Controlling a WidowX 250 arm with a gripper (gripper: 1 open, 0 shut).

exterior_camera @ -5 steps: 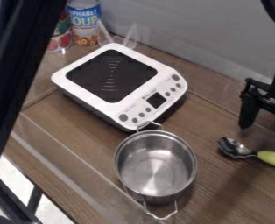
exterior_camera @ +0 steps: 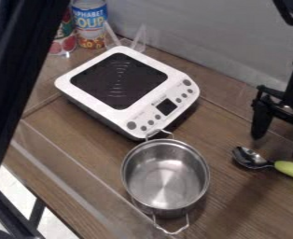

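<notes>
My black gripper (exterior_camera: 281, 129) hangs at the right edge, its two fingers apart and pointing down, nothing visible between them. Below it on the wooden counter lies a spoon with a steel bowl (exterior_camera: 249, 157) and a yellow-green handle (exterior_camera: 290, 169). A steel pot (exterior_camera: 165, 177) with two wire handles stands empty at the lower middle, left of the spoon. Behind the pot is a white induction cooker (exterior_camera: 128, 91) with a black plate.
Cans, one labelled alphabet soup (exterior_camera: 90, 21), stand at the back left. A grey wall (exterior_camera: 217, 42) runs along the back. A dark frame fills the left edge. Bare counter lies right of the cooker.
</notes>
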